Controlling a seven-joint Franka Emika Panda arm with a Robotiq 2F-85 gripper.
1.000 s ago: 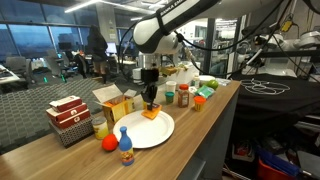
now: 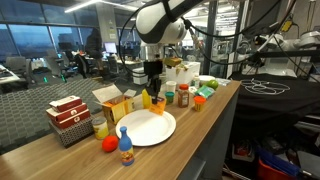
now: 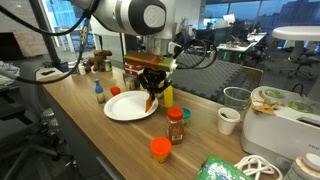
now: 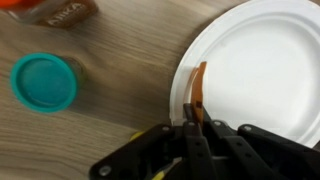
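A thin orange piece (image 4: 198,88) is seen nearly edge-on in the wrist view, its near end between my fingertips. My gripper is shut on it, pointing down by the rim of the white plate (image 4: 262,60). In exterior view 2 the orange piece (image 3: 151,103) hangs below the gripper (image 3: 153,92), over the right side of the plate (image 3: 122,107). Exterior view 1 shows the orange piece (image 2: 158,105) above the far part of the plate (image 2: 142,130). No other food shows on the plate.
Around the plate stand a yellow bottle (image 3: 168,97), a red-lidded jar (image 3: 175,125), a teal-lidded jar (image 4: 45,82), a blue bottle (image 2: 126,148) and a red ball (image 2: 110,144). An orange cup (image 3: 160,149) is near the table edge. Stacked boxes (image 2: 70,120) sit at the left.
My gripper has risen and shifted slightly right in exterior view 1. The orange piece, lower over the plate before, has moved up with it. A yellow object beside it is now more visible.
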